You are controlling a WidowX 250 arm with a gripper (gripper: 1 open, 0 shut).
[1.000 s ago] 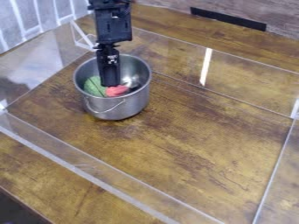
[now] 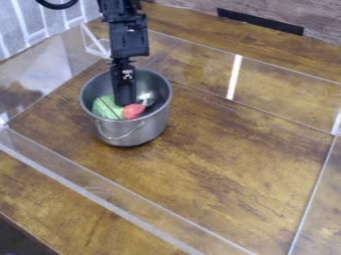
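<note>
A steel pot (image 2: 124, 127) with a handle stands on the wooden table at the left of centre. Inside it lie a green item (image 2: 107, 110), a red item (image 2: 134, 112) and something pale at the right. The black gripper (image 2: 126, 96) reaches down from the top into the pot, its tips over the contents. It looks shut; whether anything is between its fingers cannot be seen clearly.
Clear plastic panels border the work area on the left, back and right. The wooden table (image 2: 226, 169) is bare to the right of and in front of the pot.
The gripper has moved slightly lower into the pot, and the pot has shifted a little to the front.
</note>
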